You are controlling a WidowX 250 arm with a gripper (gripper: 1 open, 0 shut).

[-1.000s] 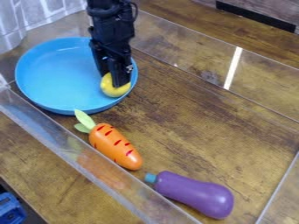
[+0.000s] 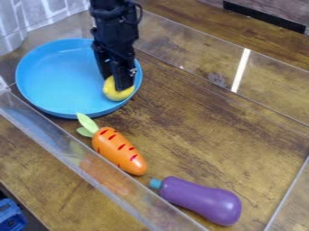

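My black gripper [image 2: 117, 72] reaches down into the right side of a blue plate [image 2: 49, 81], shut on a yellow object [image 2: 118, 92] that rests low in the plate. The dark fingers cover part of the yellow object, so its full shape is hidden.
A toy carrot [image 2: 118, 149] lies in front of the plate, and a purple eggplant [image 2: 200, 201] lies at the lower right. Bare wooden surface [image 2: 218, 117] fills the right. Clear walls run along the near edge, and a blue item [image 2: 9, 217] shows at the bottom left corner.
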